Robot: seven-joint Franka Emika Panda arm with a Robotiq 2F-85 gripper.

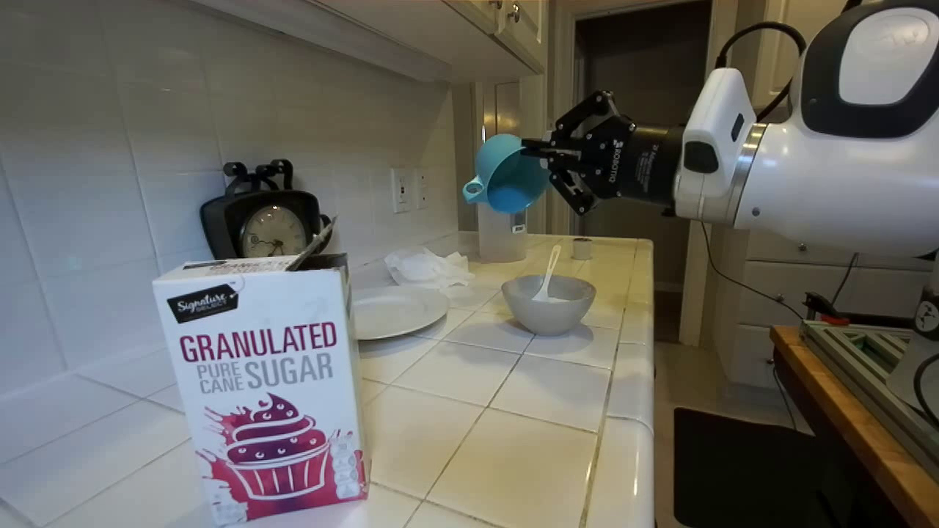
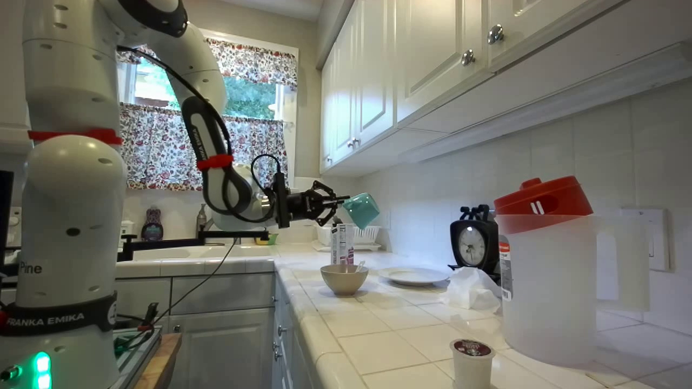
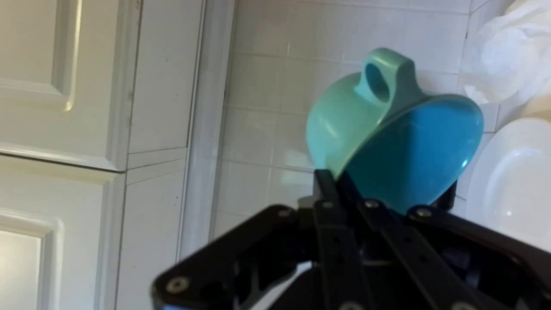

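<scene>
A turquoise cup (image 1: 503, 172) with a looped handle is held tilted in the air, its mouth angled downward. My gripper (image 1: 538, 149) is shut on the cup's rim, seen close up in the wrist view, where the cup (image 3: 335, 119) looks empty on its visible inner wall. Below the cup on the counter stands a grey bowl (image 1: 550, 312) with a white spoon (image 1: 549, 271) leaning in it. In the second exterior view the cup (image 2: 361, 210) hangs above and slightly right of the bowl (image 2: 344, 279).
A sugar box (image 1: 264, 387) stands nearest the first exterior camera. A white plate (image 1: 400, 312), crumpled paper (image 2: 472, 289), a black clock (image 2: 474, 243) and a red-lidded pitcher (image 2: 548, 285) line the wall side. A small pod (image 2: 472, 364) sits near the counter's end. Cabinets (image 2: 421, 58) overhang.
</scene>
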